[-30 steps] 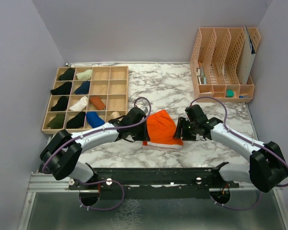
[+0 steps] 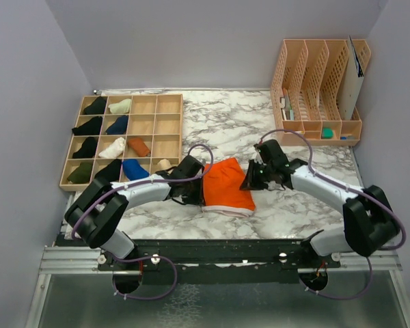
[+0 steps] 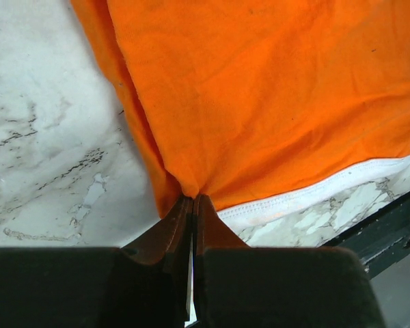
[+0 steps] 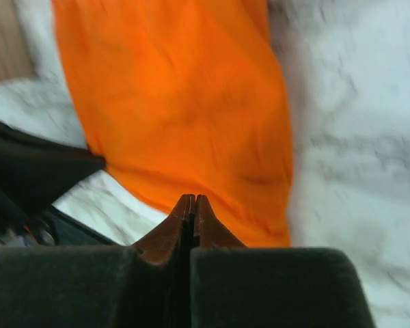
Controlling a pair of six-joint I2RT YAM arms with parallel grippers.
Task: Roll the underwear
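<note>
The orange underwear (image 2: 227, 183) lies on the marble table between my two arms, its white waistband (image 2: 228, 210) toward the front edge. In the left wrist view, my left gripper is shut on the orange cloth at its near left corner, just beside the waistband (image 3: 321, 188). My right gripper is shut and appears above the right part of the underwear (image 4: 184, 116). No cloth shows between its fingertips. The right wrist view is blurred.
A wooden divided box (image 2: 142, 124) with several rolled cloths stands at the back left. A peach-coloured rack (image 2: 307, 130) is at the back right. Bare marble (image 2: 225, 123) lies behind the underwear.
My right gripper has moved from the waistband's right end back and to the left, above the cloth. The left gripper has shifted slightly left, along with the held corner.
</note>
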